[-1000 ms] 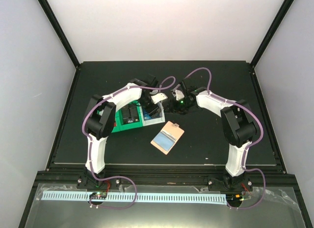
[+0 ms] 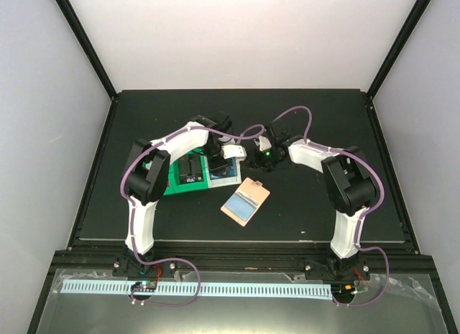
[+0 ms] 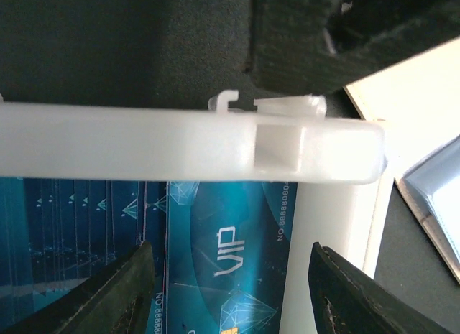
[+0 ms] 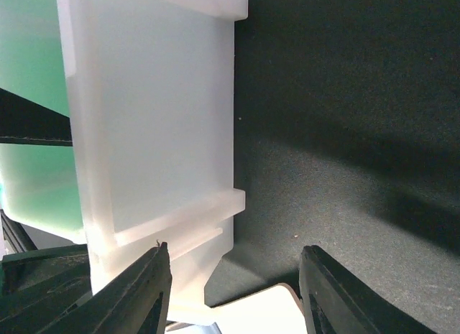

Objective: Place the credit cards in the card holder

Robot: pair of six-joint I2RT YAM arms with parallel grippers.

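The left wrist view shows several blue cards (image 3: 227,256) standing or lying in the white-edged end (image 3: 323,226) of a holder, whose green part (image 2: 185,187) shows in the top view. My left gripper is over these cards, its fingers apart; whether it holds a card is unclear. My right gripper is just right of the holder, fingers apart beside its white side (image 4: 151,111), with nothing seen between them but table, white plastic and part of the tan card holder. A tan card holder (image 2: 254,192) with a blue-grey pocket lies below both grippers.
The black table (image 2: 302,212) is clear at the front right and along the back. Both arms meet closely over the middle, with their purple cables looping above.
The right arm has shifted slightly, and its cable loop has moved. The left gripper has moved only a little over the holder's white end.
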